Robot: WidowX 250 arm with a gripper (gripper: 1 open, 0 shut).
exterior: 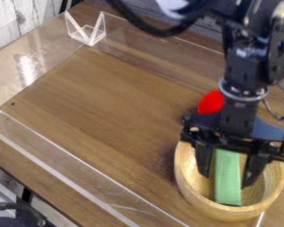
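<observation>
My black gripper (pixel 232 156) is lowered into the wooden bowl (pixel 201 193) at the lower right, its fingers either side of the upper part of a green block (pixel 227 188) that lies in the bowl. Whether the fingers touch the block is unclear. A red object (pixel 211 101) lies behind the gripper, partly hidden by it.
The wooden table (pixel 97 106) is clear to the left and centre. A clear plastic holder (pixel 88 30) stands at the back left. Clear rails run along the table's edges.
</observation>
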